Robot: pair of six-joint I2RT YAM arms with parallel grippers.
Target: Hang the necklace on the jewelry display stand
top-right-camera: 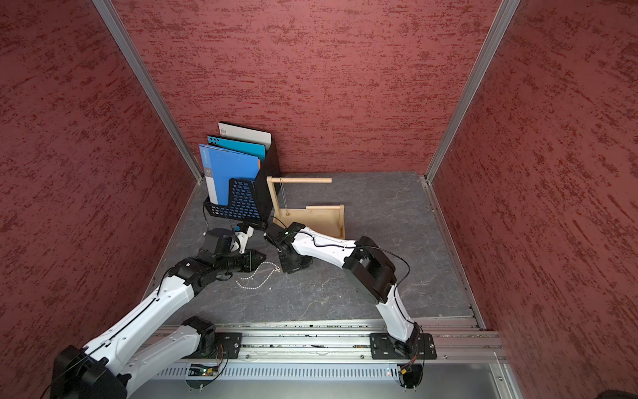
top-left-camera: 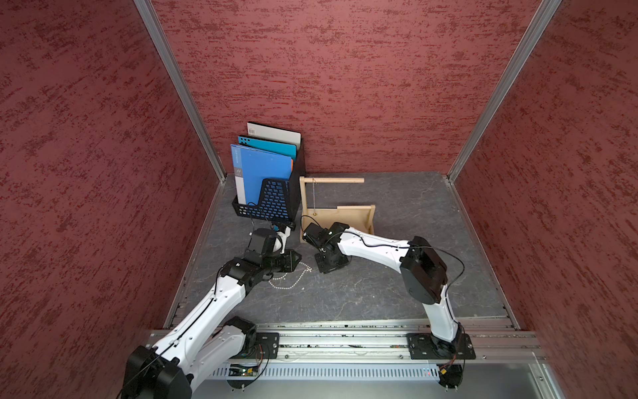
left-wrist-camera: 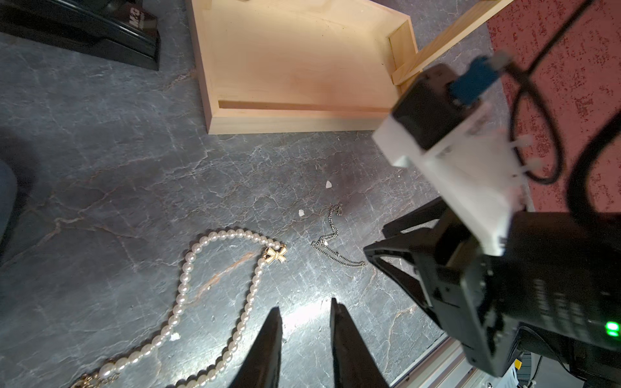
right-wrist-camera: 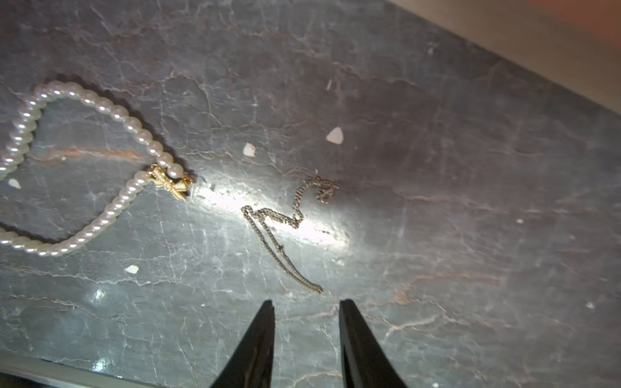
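The silver chain necklace (right-wrist-camera: 279,223) lies crumpled on the dark tabletop, with one looped end toward me. Just short of that loop in the right wrist view, my right gripper is open and empty, its fingertips apart. The left wrist view also shows the chain (left-wrist-camera: 333,242) close to the right gripper's fingers (left-wrist-camera: 388,253). My left gripper stands open with nothing between its fingers, beside a pearl necklace (left-wrist-camera: 181,284) with a gold bow. Behind both arms is the wooden display stand (top-left-camera: 339,180), a fine chain (top-left-camera: 314,197) hanging from its bar.
A shallow wooden tray (left-wrist-camera: 297,123) forms the stand's base, just behind the chain. At back left, a black file holder (top-left-camera: 269,199) with blue folders (top-left-camera: 262,169) rises high. Right of the right arm, the tabletop (top-left-camera: 438,219) is clear.
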